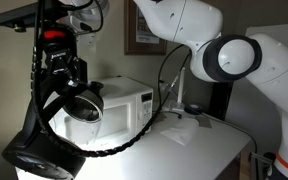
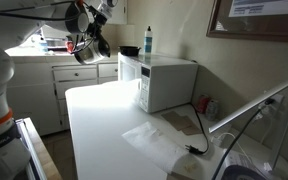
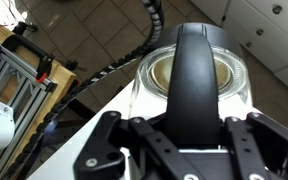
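Note:
A glass carafe (image 3: 229,75) with black parts hangs tilted in the air, and its black handle (image 3: 194,75) runs up the middle of the wrist view. My gripper is shut on that handle; the contact itself is mostly hidden by the dark fingers. In exterior view 1 the gripper (image 1: 66,72) is above the carafe, whose round glass end (image 1: 83,107) shows at the right and whose wide black end (image 1: 39,155) points down left. Exterior view 2 has the carafe (image 2: 88,52) small, at the far left end of the table.
A white microwave (image 1: 124,112) stands on the white table (image 2: 99,125) behind the carafe. On its top lies a black pan (image 2: 129,50). A pale sheet (image 2: 156,147) lies nearer on the table. The table's middle is clear. Drawers (image 2: 76,73) are beyond.

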